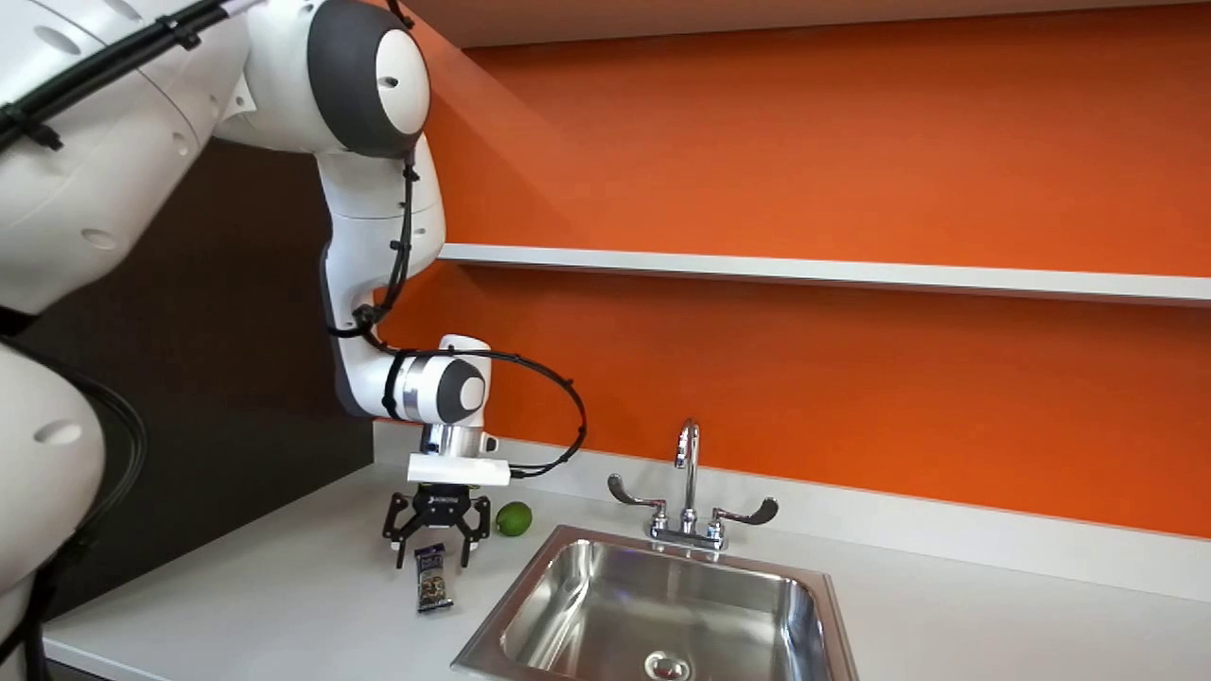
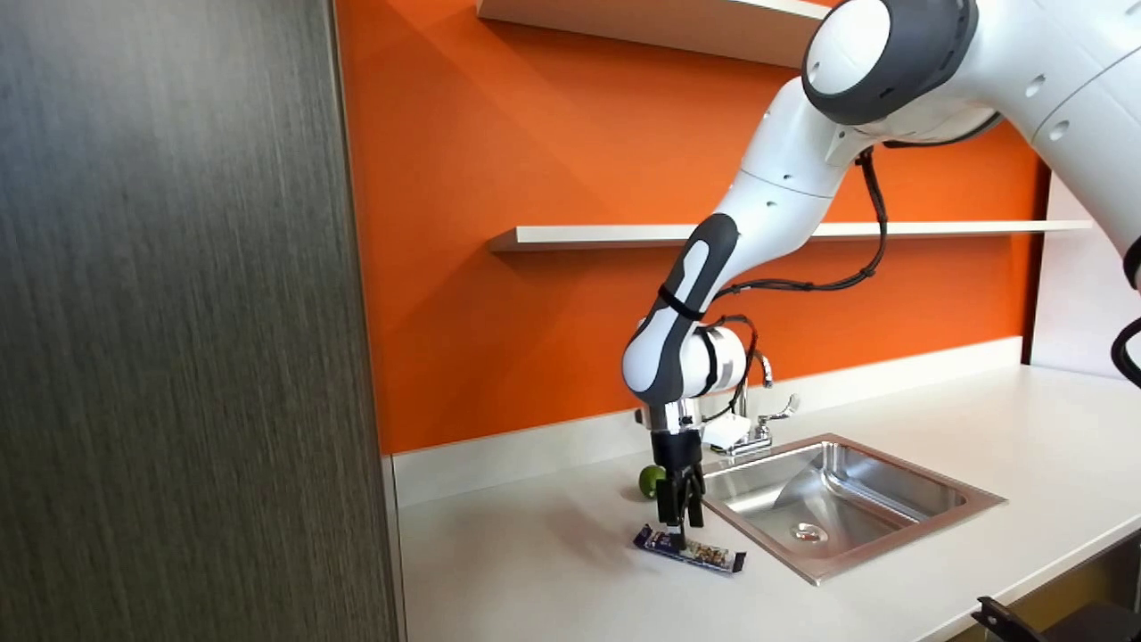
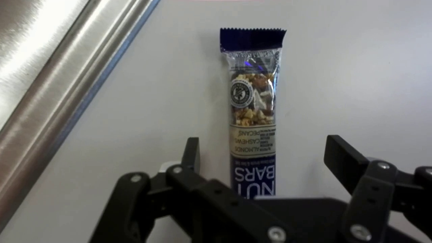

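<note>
A nut bar (image 1: 432,579) in a dark blue and clear wrapper lies flat on the counter, left of the sink. My gripper (image 1: 432,561) is open above its far end, pointing down, one finger on either side of the bar. In the wrist view the bar (image 3: 253,109) runs lengthwise between the wide-set fingers (image 3: 192,156), touching neither, and its near end is hidden behind the gripper body. From the second exterior view the gripper (image 2: 678,526) hangs low over the bar (image 2: 695,551).
A green lime (image 1: 514,518) rests on the counter behind and right of the gripper. The steel sink (image 1: 834,636) with its faucet (image 1: 689,477) lies to the right. A dark panel (image 2: 171,321) bounds the left side. Open counter (image 2: 503,578) surrounds the bar.
</note>
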